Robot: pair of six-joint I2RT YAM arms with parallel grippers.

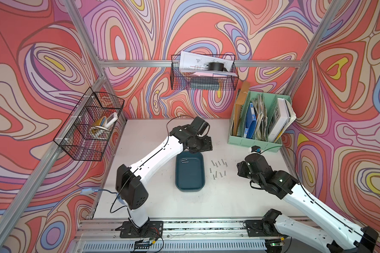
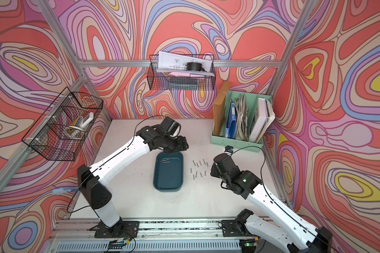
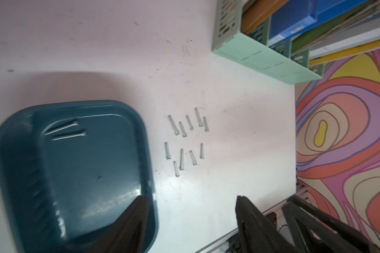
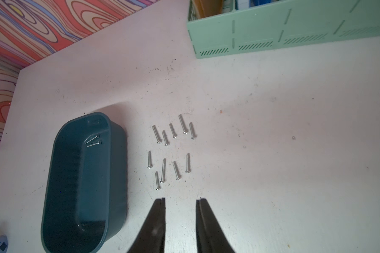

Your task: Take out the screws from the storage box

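Note:
Two screws [image 3: 68, 135] lie side by side near the far end of the dark teal storage box [image 1: 190, 188]. On the white table just right of the box, several silver screws [image 4: 163, 170] are spread in two loose rows. My left gripper is over the box's far right side, raised above it, fingers apart and nothing between them. To the right of the loose screws, my right gripper hangs above the table, open and empty.
A green file organizer [image 4: 249, 38] full of folders stands at the back right. Wire baskets [image 1: 204, 78] hang on the back and left frame bars. Between the loose screws and the right table edge the surface is clear.

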